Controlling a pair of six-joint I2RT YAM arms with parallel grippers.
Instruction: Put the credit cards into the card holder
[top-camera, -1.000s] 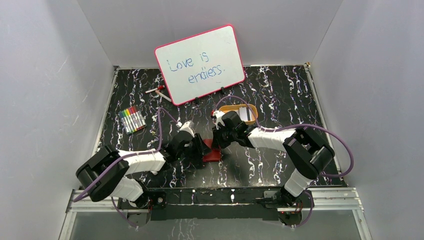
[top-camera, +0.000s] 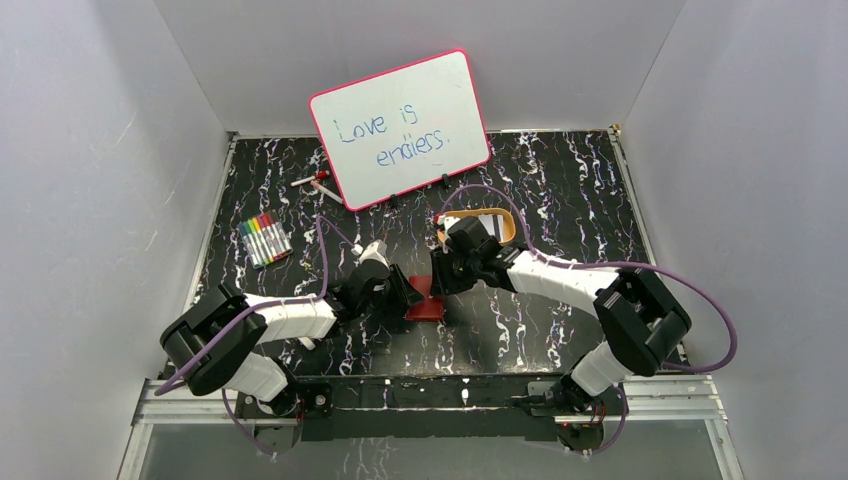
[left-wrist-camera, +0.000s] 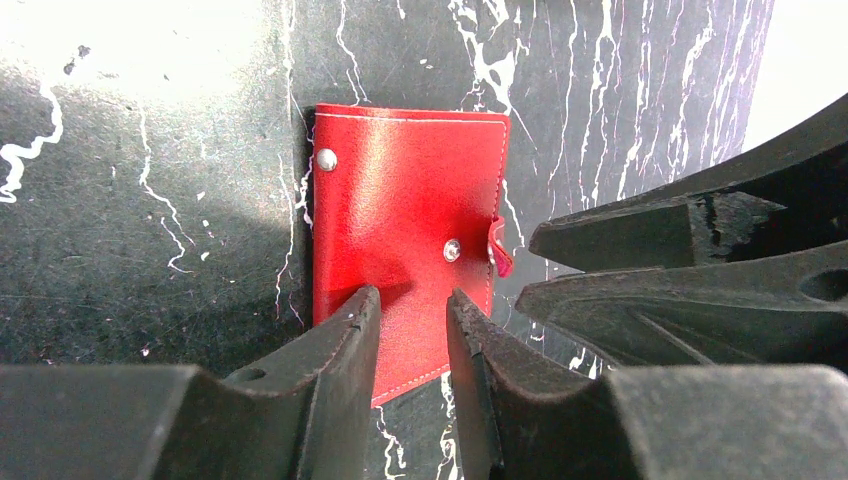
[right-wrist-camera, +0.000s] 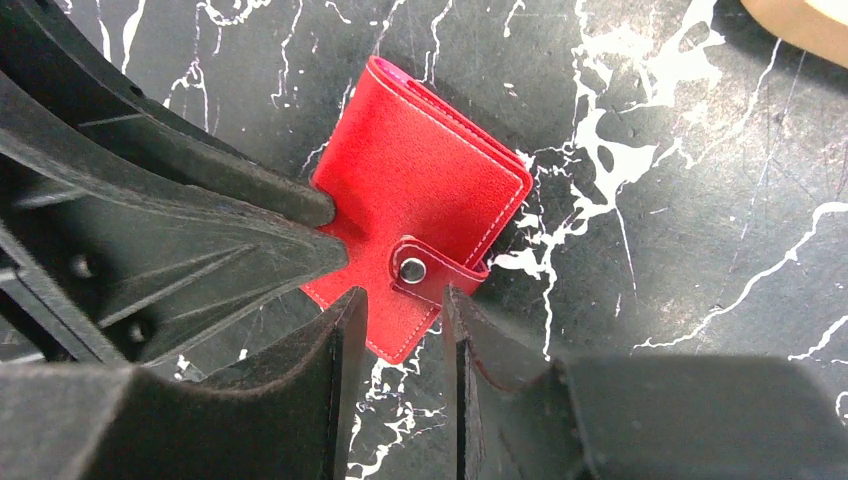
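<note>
The red card holder (top-camera: 426, 309) lies on the dark marbled table between both arms; in the left wrist view its snap studs and small strap show on the red holder (left-wrist-camera: 400, 200). My left gripper is part open, its fingertips apart over the holder's lower part, gripping nothing that I can see. My right gripper stands open, fingertips apart near the strap and stud of the holder (right-wrist-camera: 400, 170). Partly hidden behind the right arm, white and dark card-like pieces (top-camera: 491, 226) lie in a tan tray.
The tan tray (top-camera: 511, 223) sits behind the right arm. A whiteboard (top-camera: 400, 130) leans at the back, with loose markers (top-camera: 322, 188) beside it. Several colored markers (top-camera: 265, 239) lie at the left. The right side of the table is clear.
The right arm has shifted slightly right, its gripper moving a little away from the left one. The left gripper has barely moved. The holder stays nearly in place.
</note>
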